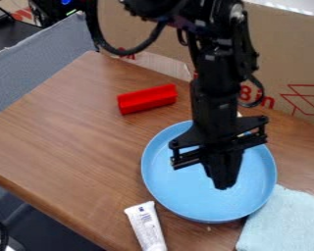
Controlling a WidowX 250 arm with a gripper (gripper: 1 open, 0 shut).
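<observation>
My black gripper [223, 169] is low over the blue plate [191, 194], its fingertips pointing down at the plate's middle right. Whether it holds anything or how far apart its fingers are is hidden by the gripper's own dark body. A red block [146, 98] lies on the wooden table [71, 137], behind and left of the plate. A white tube [145, 226] with printing lies in front of the plate on its left.
A pale blue cloth [285, 224] lies at the front right beside the plate. A cardboard box [298, 88] stands along the back. The table's left part is clear, bounded by its edge.
</observation>
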